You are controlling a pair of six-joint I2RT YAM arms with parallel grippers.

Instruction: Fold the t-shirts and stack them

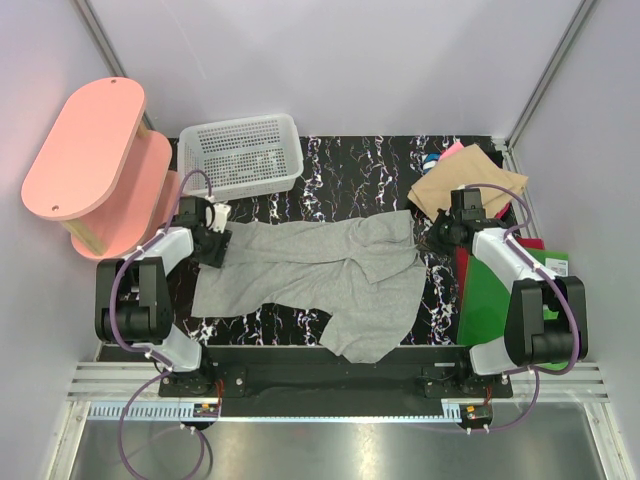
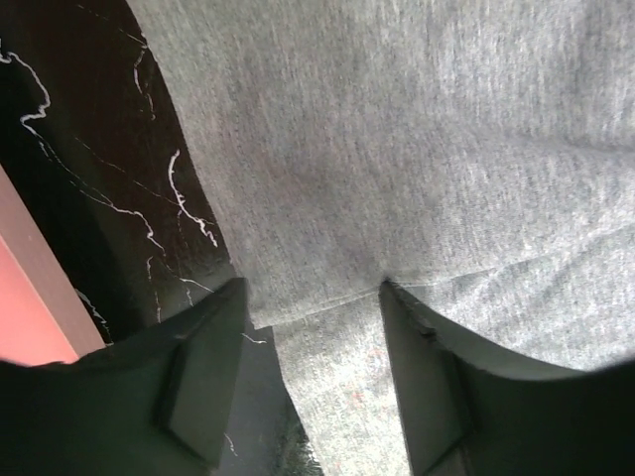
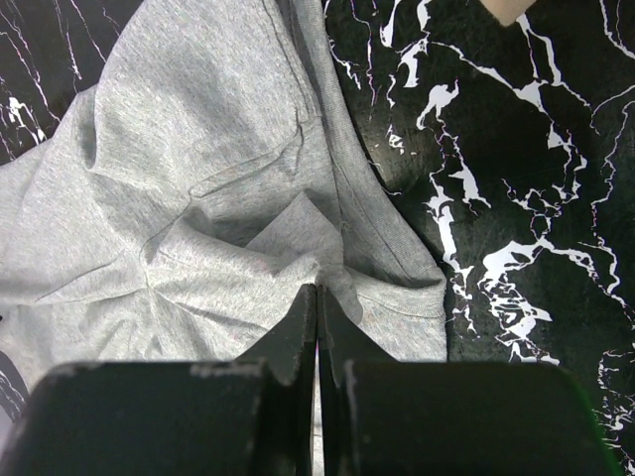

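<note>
A grey t-shirt (image 1: 300,270) lies spread over the dark table, with a crease along its length and one part hanging over the front edge. My left gripper (image 1: 218,256) is at its left end. In the left wrist view, the left gripper stands part open, its fingers (image 2: 213,347) apart across the grey cloth (image 2: 327,198) near a folded edge. At the right end, my right gripper (image 1: 424,246) is shut. The right wrist view has its closed tips (image 3: 317,288) on a gathered ridge of the shirt (image 3: 248,263), pinching the cloth.
A white basket (image 1: 240,188) stands empty at the back left, beside a pink tiered shelf (image 1: 95,140). Brown cardboard (image 1: 465,180) and a green box (image 1: 490,310) crowd the right side. Bare marbled table (image 1: 350,180) shows behind the shirt.
</note>
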